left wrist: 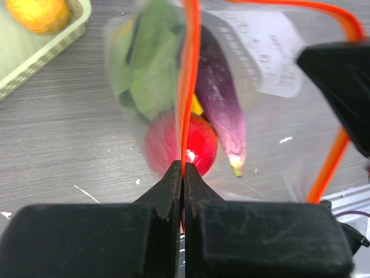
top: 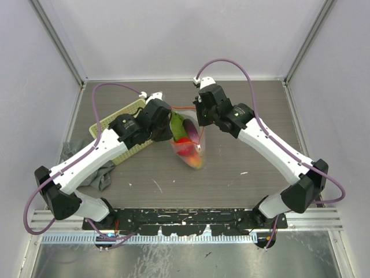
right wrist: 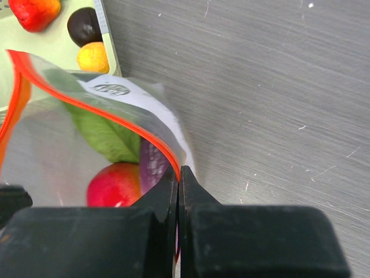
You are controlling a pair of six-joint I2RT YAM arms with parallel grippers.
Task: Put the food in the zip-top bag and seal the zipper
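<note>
A clear zip bag with an orange zip rim hangs between my two arms, its mouth spread wide. Inside lie a red round fruit, a purple eggplant and a green leafy or pepper-like piece. My left gripper is shut on the bag's orange edge, which runs down between its fingertips. On the opposite side, my right gripper is likewise shut on the orange rim. A white label shows on the bag's wall.
Behind the left arm stands a pale green basket; a red piece, a dark piece and a yellow one lie in it. Grey cloth rests at the left. The table's right side is clear.
</note>
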